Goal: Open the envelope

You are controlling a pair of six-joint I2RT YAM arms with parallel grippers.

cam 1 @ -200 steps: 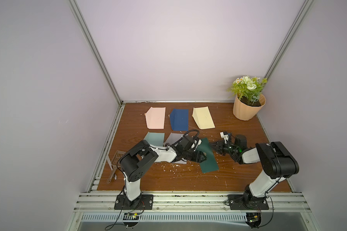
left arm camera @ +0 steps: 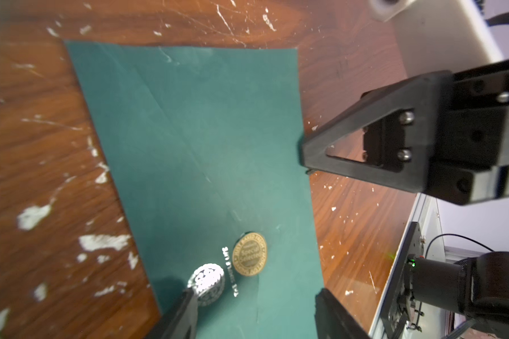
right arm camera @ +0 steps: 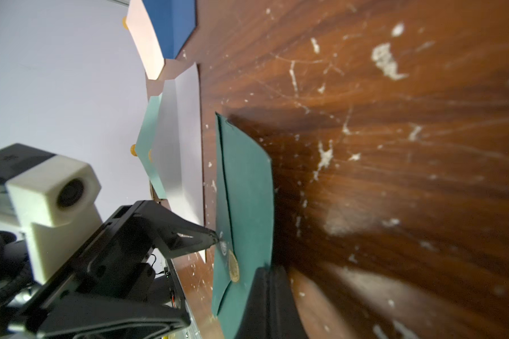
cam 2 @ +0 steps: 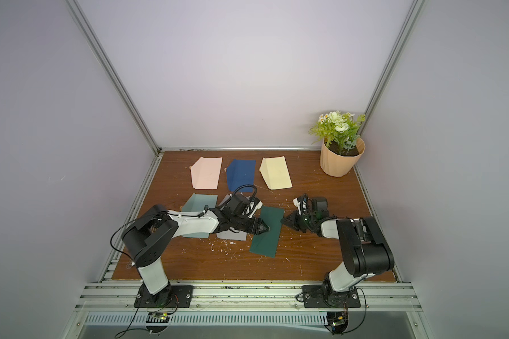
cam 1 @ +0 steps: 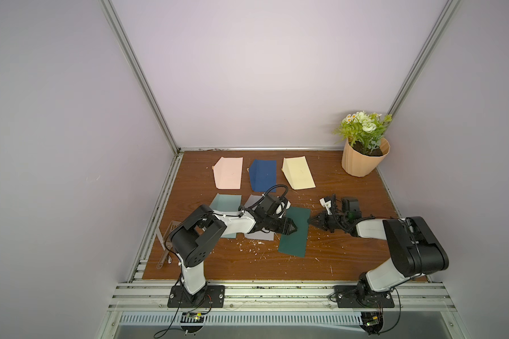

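A dark green envelope (left arm camera: 209,141) lies on the table between my grippers, its flap lying down across it. Two round discs, a gold one (left arm camera: 249,254) and a bright silvery one (left arm camera: 206,284), sit at the flap's edge. My left gripper is over the envelope near these discs, its fingers apart with nothing seen held between them. Along the envelope's right edge, my right gripper is shut, that edge pinched between its fingers. Its tip touches that edge.
Pink (cam 1: 228,173), blue (cam 1: 263,175) and cream (cam 1: 299,172) envelopes lie at the back. Pale teal (cam 1: 226,202) and grey (cam 1: 253,201) ones are partly under my left arm. A flowerpot (cam 1: 363,161) stands back right. The front middle of the table is clear.
The green envelope has turned, its near end swinging left. My left gripper has shifted slightly left; the right gripper has moved slightly toward the table's front.
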